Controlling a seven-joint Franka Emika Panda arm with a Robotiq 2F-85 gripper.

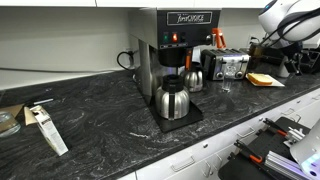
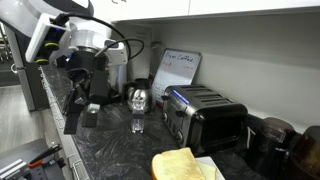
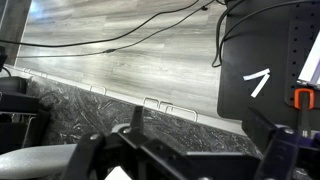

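My gripper (image 2: 81, 118) hangs at the left of exterior view 2 with its fingers pointing down. It is open, and nothing shows between the two dark fingers in the wrist view. Below it, that view shows the wooden floor (image 3: 150, 70) and the counter's drawer edge (image 3: 170, 108). A slice of bread (image 2: 178, 164) lies on the counter in front of the black toaster (image 2: 205, 118), apart from the gripper. A clear glass (image 2: 138, 118) stands between gripper and toaster. In exterior view 1 the arm (image 1: 290, 25) is at the far right, its fingers hard to make out.
A coffee maker (image 1: 180, 45) with a steel carafe (image 1: 172, 100) occupies the middle of the counter. Behind the glass stands another steel pot (image 2: 138, 96). A milk-like carton (image 1: 47, 130) lies at the left. The dark counter (image 1: 100, 110) between the carton and the coffee maker is clear.
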